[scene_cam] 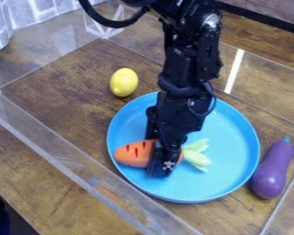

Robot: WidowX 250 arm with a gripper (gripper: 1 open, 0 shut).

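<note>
My black gripper (pixel 162 147) reaches down from the top centre into a blue plate (pixel 223 174). Its fingers are shut on an orange toy carrot (pixel 133 152) with dark stripes, which lies in the plate's left half with its pale green top (pixel 195 154) pointing right. The gripper hides the middle of the carrot.
A yellow lemon (pixel 124 83) lies on the wooden table (pixel 58 78), up and left of the plate. A purple eggplant (pixel 271 174) is at the right, beside the plate. Clear plastic edging (pixel 70 165) runs diagonally along the lower left.
</note>
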